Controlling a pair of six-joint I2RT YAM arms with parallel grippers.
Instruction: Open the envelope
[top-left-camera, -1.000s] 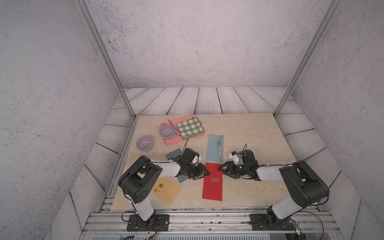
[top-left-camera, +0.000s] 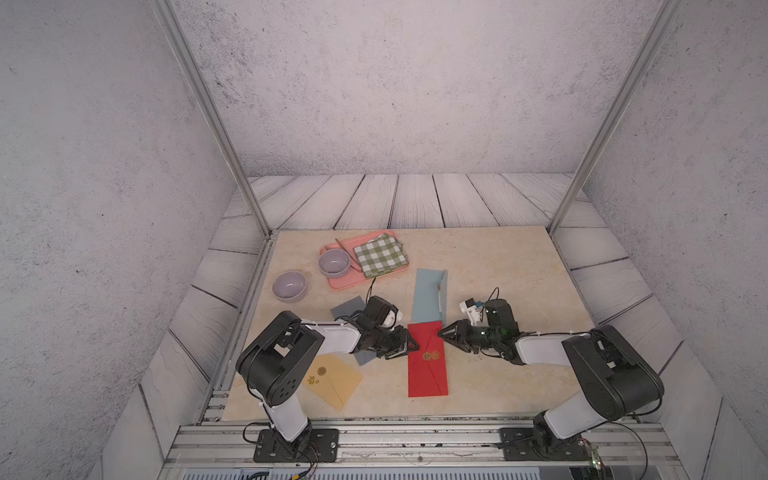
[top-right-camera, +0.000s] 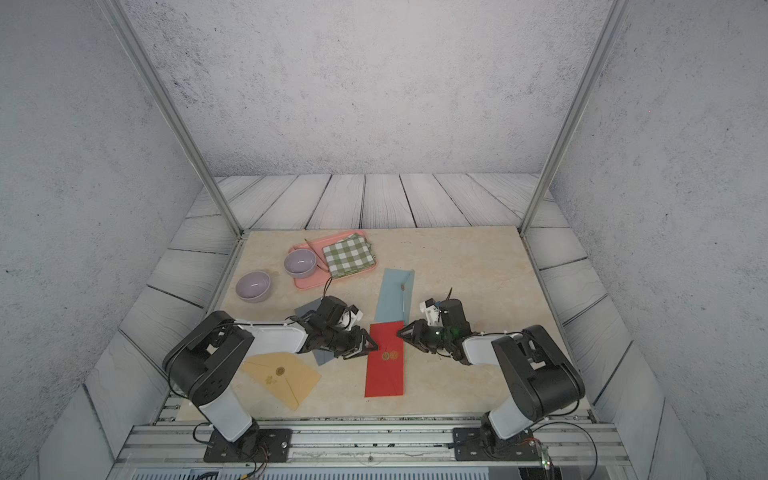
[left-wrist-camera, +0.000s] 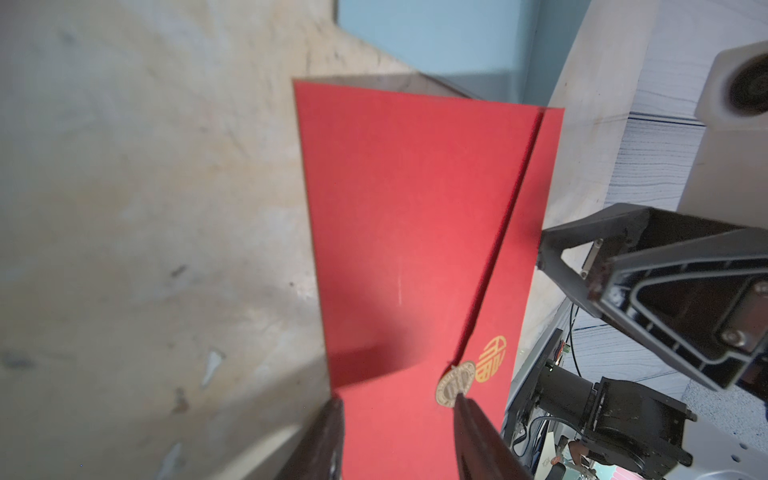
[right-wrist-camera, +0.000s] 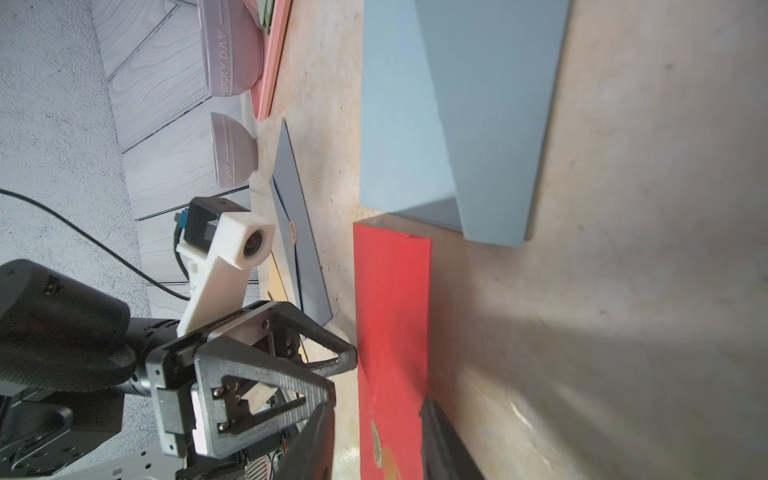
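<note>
A red envelope (top-left-camera: 427, 376) with two gold round seals (left-wrist-camera: 456, 382) is raised a little off the table, lengthwise between my arms, its flap edge running along its right side. At its left edge my left gripper (top-left-camera: 414, 348) stands partly open; the red paper shows in the gap between its fingers in the left wrist view. My right gripper (top-left-camera: 443, 336), also partly open, is at the right edge near the far end. One of its fingers (left-wrist-camera: 560, 264) appears close against that edge, though contact is hard to tell. The far edge casts a shadow beneath it.
Just beyond the far end lies a light blue envelope (top-left-camera: 425, 296). A grey envelope (top-left-camera: 345, 307) is partly under my left arm, with a yellow one (top-left-camera: 340, 384) nearer the front. Bowls (top-left-camera: 289, 285) and a pink tray (top-left-camera: 342, 281) occupy the back left. The right back is clear.
The red envelope has turned slightly and shifted a little toward the far side. My right gripper has moved a little; the left arm looks unmoved.
</note>
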